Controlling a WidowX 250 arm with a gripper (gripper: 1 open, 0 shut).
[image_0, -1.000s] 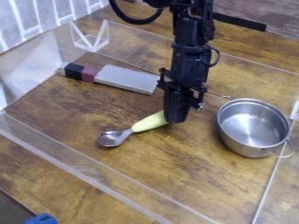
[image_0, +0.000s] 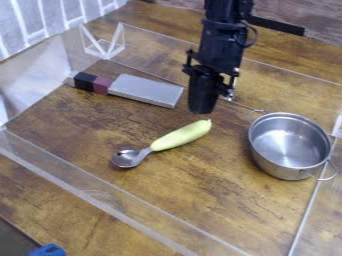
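A spoon with a pale yellow-green handle (image_0: 181, 136) and metal bowl (image_0: 130, 157) lies on the wooden surface. My black gripper (image_0: 205, 100) hangs above and behind the handle's right end, apart from it. Its fingers are dark and overlapping, so I cannot tell how far apart they stand. A steel pot (image_0: 290, 145) stands to the right.
A grey flat object (image_0: 146, 89) with a dark end lies at the back left, near a white wire piece (image_0: 103, 40). Clear walls border the wooden area. The front middle is free.
My gripper has risen and moved back, away from the spoon handle, which now shows fully. The spoon lies in about the same place.
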